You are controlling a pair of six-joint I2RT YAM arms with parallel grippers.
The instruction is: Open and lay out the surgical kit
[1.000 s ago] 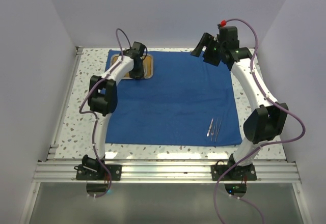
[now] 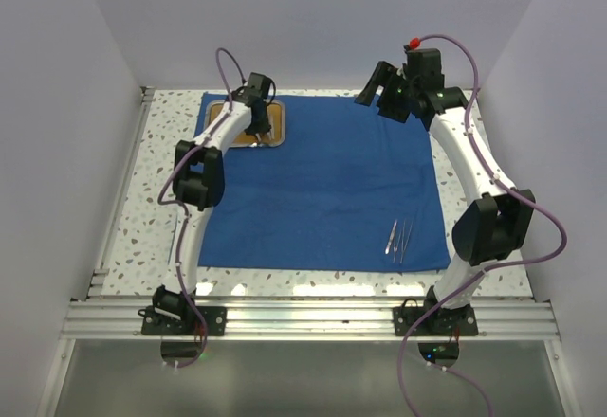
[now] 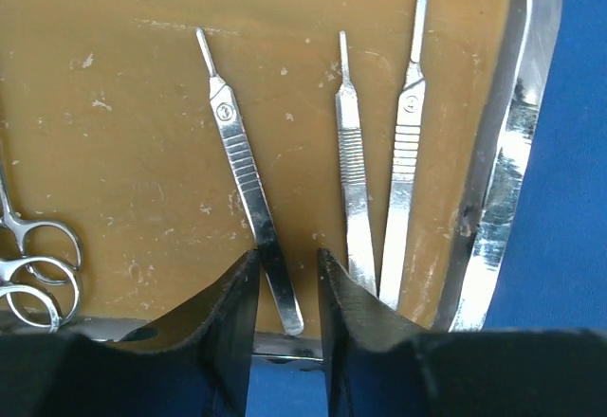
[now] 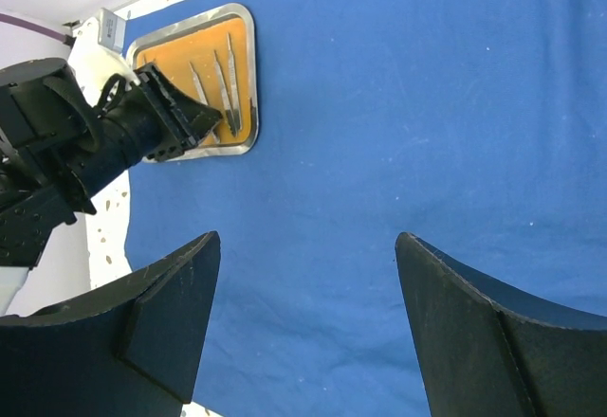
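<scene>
The steel kit tray (image 3: pixel 507 199) with its tan liner lies at the back left of the blue cloth. Inside are three scalpel handles (image 3: pixel 256 199) and scissors (image 3: pixel 38 289) at the left. My left gripper is over the tray, open, its fingertips either side of the lower part of the leftmost handle, slightly right of it. My right gripper hangs open and empty over the back right of the cloth. Several slim instruments (image 2: pixel 398 242) lie at the cloth's front right.
The middle of the blue cloth (image 2: pixel 313 199) is clear. A speckled table surface (image 2: pixel 142 208) shows around the cloth, with grey walls on the sides and back.
My left gripper moved slightly toward the back, still over the tray. The right arm has not visibly moved.
</scene>
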